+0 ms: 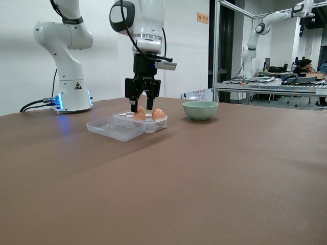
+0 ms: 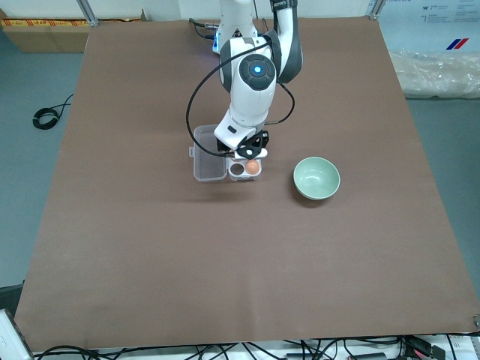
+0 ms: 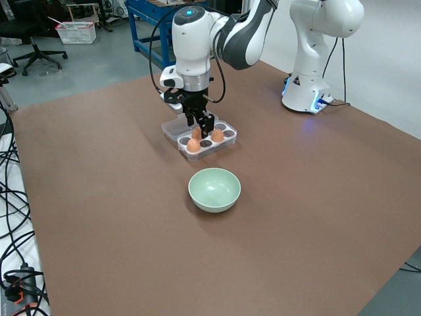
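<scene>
An open clear plastic egg carton [image 1: 115, 130] holds several brown eggs, one [image 1: 158, 114] at its right side and another [image 3: 193, 145] at the near end in the right view. My black gripper [image 1: 141, 105] points down over the carton, its fingertips at about egg height, spread apart, in the top view; whether an egg is between them is unclear. A pale green bowl [image 2: 316, 180] stands empty to the right of the carton in the left view.
The brown table [image 2: 247, 262] is clear in front of the carton and bowl. The white robot base [image 3: 304, 92] stands at the back, with cables around it. Cable clutter lines the table's edge.
</scene>
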